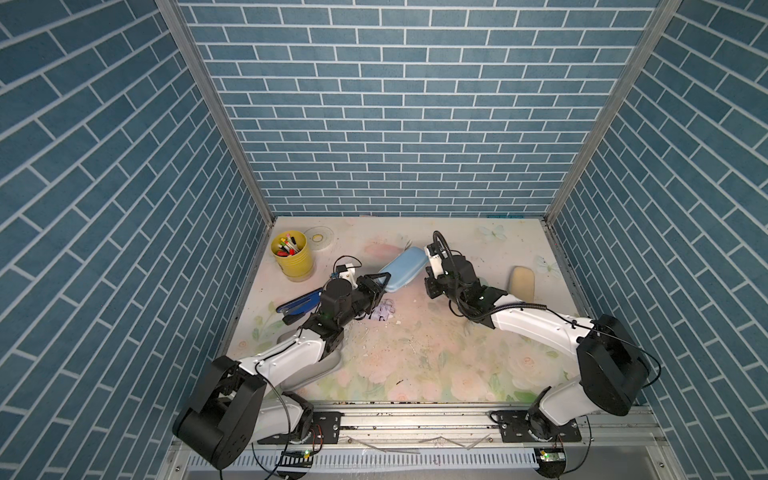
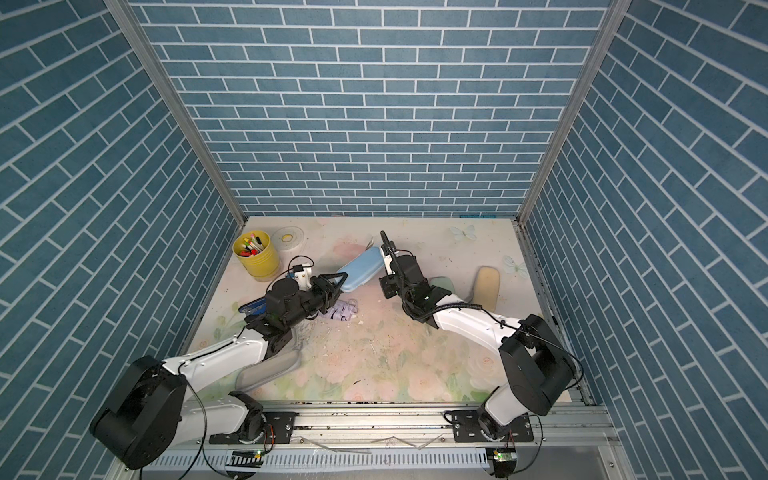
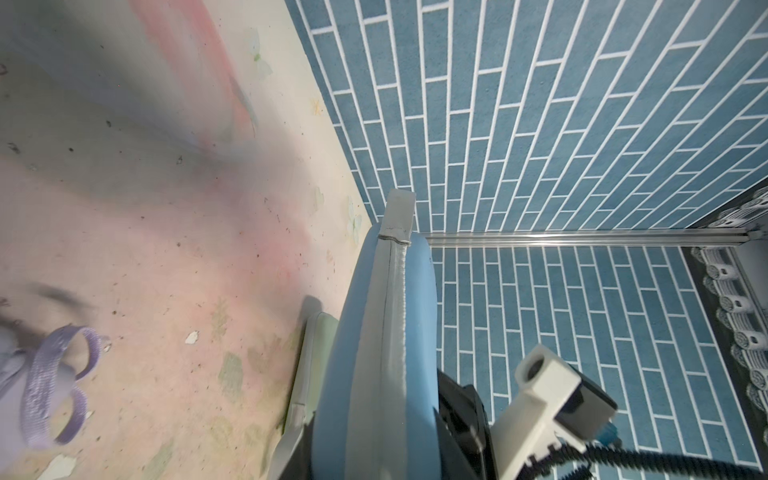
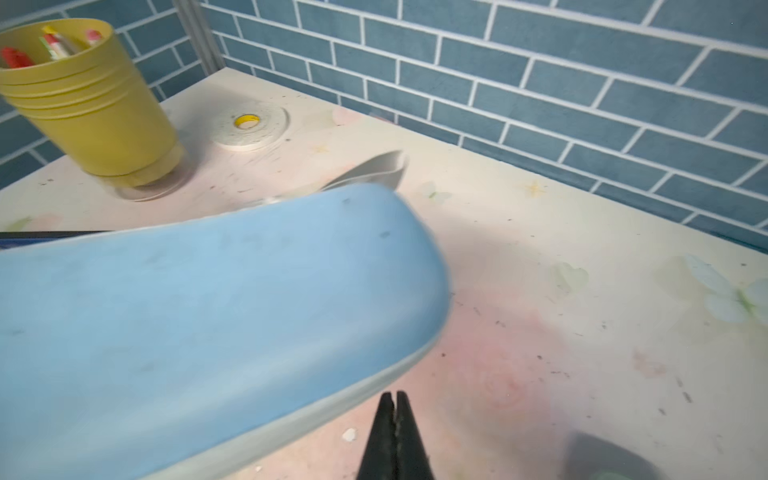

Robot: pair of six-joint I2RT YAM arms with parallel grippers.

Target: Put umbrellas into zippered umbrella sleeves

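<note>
A light blue sleeve (image 1: 406,268) with a grey zipper strip (image 3: 392,296) hangs above the table, and my left gripper (image 1: 385,280) is shut on its near end. In the left wrist view the zip runs up the sleeve's middle to a grey tab (image 3: 398,214); the seam looks closed along what shows. My right gripper is shut, nothing showing between its fingers, close to the far end of the blue sleeve. A dark blue umbrella (image 1: 299,303) lies on the table behind the left arm. Whether anything is inside the sleeve cannot be seen.
A yellow cup (image 1: 293,257) of pens and a tape roll (image 1: 319,237) stand at the back left. A beige case (image 1: 521,283) lies at right, a green case (image 2: 441,284) behind the right arm. A lilac strap (image 3: 54,384) lies below the sleeve. The front middle is clear.
</note>
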